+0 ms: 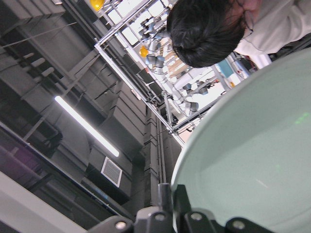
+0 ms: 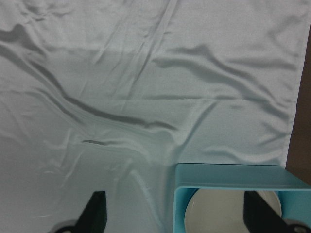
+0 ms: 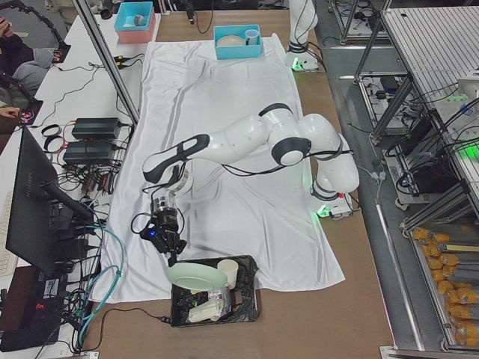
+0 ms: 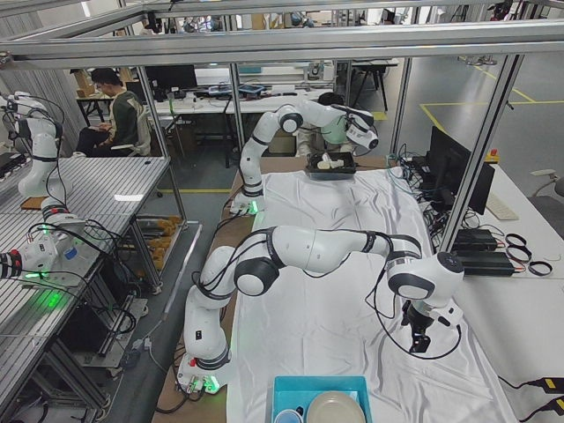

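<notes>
A pale green plate is held by its rim in my left gripper, above the black crate, which holds a white cup, bags and other items. In the left wrist view the plate fills the right side, its rim between the fingers. My right gripper stands open with nothing between its fingers, pointing down at the white cloth beside a blue bin that has a white plate in it.
The white cloth is mostly clear between the crate and the blue bin. A monitor, cables and black boxes line the left side. A person's head appears in the left wrist view.
</notes>
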